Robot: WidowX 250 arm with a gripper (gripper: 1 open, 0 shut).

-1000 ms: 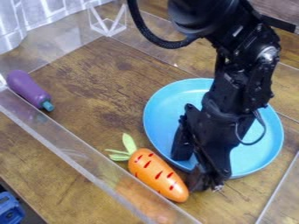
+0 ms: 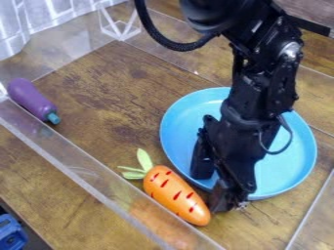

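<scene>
The black gripper (image 2: 217, 186) hangs over the blue plate (image 2: 294, 161), its fingers low at the plate's front-left rim. Just left of the fingertips lies an orange toy carrot (image 2: 175, 195) with red marks and pale green leaves, on the wooden surface outside the plate. Whether the fingers are open or shut, or have anything between them, is hard to tell in this dark view.
A purple toy eggplant (image 2: 30, 100) lies at the far left beside a clear plastic wall (image 2: 78, 176). Bare wood (image 2: 104, 98) fills the space between the eggplant and the plate, and a white curtain the upper left corner. A blue object (image 2: 8, 234) sits at the lower-left edge.
</scene>
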